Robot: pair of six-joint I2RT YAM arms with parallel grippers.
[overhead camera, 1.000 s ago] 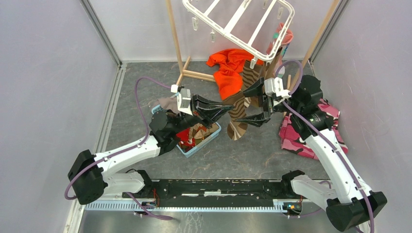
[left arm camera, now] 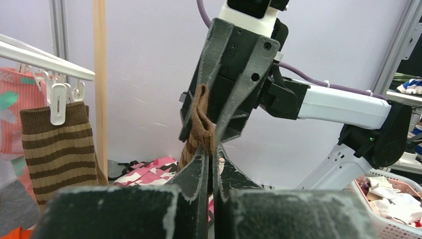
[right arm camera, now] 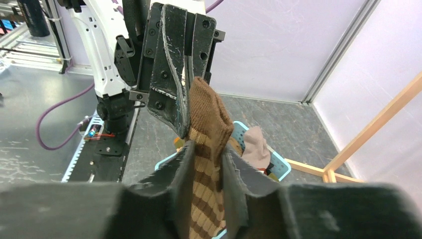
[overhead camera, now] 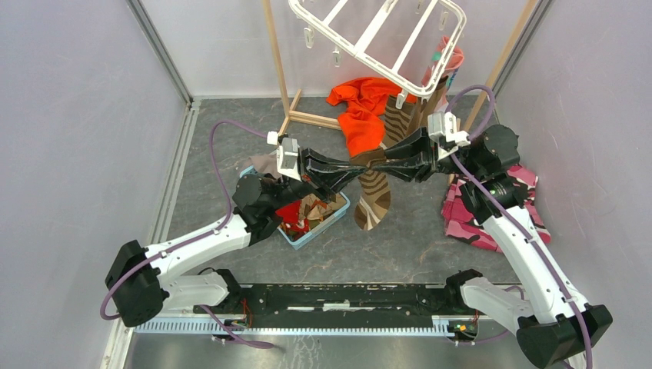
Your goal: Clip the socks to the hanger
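Note:
A brown striped sock (overhead camera: 373,201) hangs in the middle, its cuff held by my left gripper (overhead camera: 360,168), which is shut on it. My right gripper (overhead camera: 374,161) is at the same cuff, its fingers close around the sock (right arm camera: 206,129) in the right wrist view; whether they are fully closed is unclear. The white hanger rack (overhead camera: 377,38) is at the top. In the left wrist view another striped sock (left arm camera: 57,154) hangs from a white clip (left arm camera: 58,107).
A blue basket of socks (overhead camera: 338,215) is below left of the grippers, orange cloth (overhead camera: 361,115) behind, pink patterned fabric (overhead camera: 492,231) at the right. A wooden stand (overhead camera: 277,54) is in the back area.
My right gripper has moved up at the cuff beside my left gripper and its fingers have come closer together. The left gripper is nearly still.

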